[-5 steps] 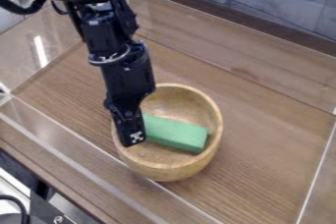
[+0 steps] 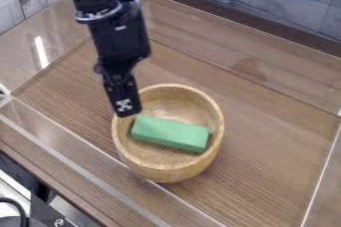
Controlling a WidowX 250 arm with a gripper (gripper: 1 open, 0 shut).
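A green block point(image 2: 170, 134) lies in a round wooden bowl point(image 2: 200, 161) at lower centre. My dark gripper point(image 2: 110, 87) hangs from the top left, above and left of the bowl, clear of the block. Whether its fingers are open or shut is hard to make out.
Bare wooden table point(image 2: 273, 112) surrounds the bowl, with wide free room to the right and behind. A dark cable point(image 2: 11, 211) shows at the lower left corner.
My gripper has moved up and left, away from the bowl's near left part. The bowl and block look about where they were.
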